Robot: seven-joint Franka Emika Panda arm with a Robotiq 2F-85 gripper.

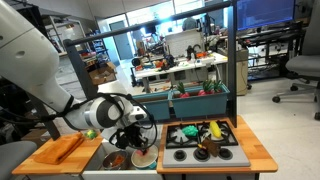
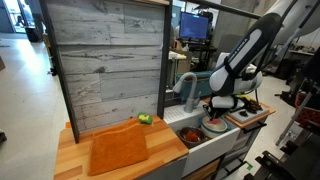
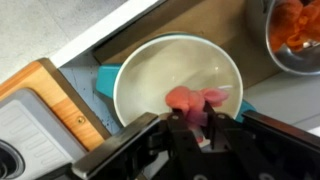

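A pink-red object (image 3: 190, 101), blurred and of unclear kind, is between the fingers of my gripper, which is shut on it. Below lies a round cream-white vessel (image 3: 150, 78) with teal showing at its side in the wrist view; the object overlaps its interior there. In exterior view 1 the gripper (image 1: 141, 147) is low over the same pale vessel (image 1: 147, 161), partly covering it. Exterior view 2 has the pink object (image 2: 213, 121) just above or in the vessel; whether it touches the bottom I cannot tell.
Beside the vessel stands a metal pot (image 3: 272, 40) with orange-red pieces inside. A stove (image 1: 205, 155) carrying several toy foods is to the right in exterior view 1. An orange cloth (image 1: 58, 149) lies at the left; a blue-green rack (image 1: 200, 104) stands behind.
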